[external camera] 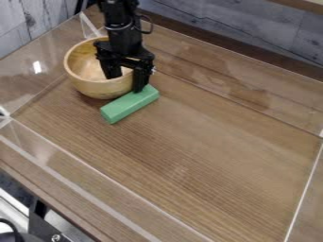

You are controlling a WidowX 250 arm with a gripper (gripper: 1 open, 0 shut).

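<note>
A tan round bowl (89,80) sits at the upper left of the table. A green rectangular block (127,106) lies diagonally against the bowl's lower right side. My dark gripper (127,64) is over the bowl's right part, reaching down from the top; the fingers are small and dark, and nothing is clearly seen between them.
The wooden table (221,142) is clear to the right and in front. Dark surroundings show beyond its edges at the top right and lower left.
</note>
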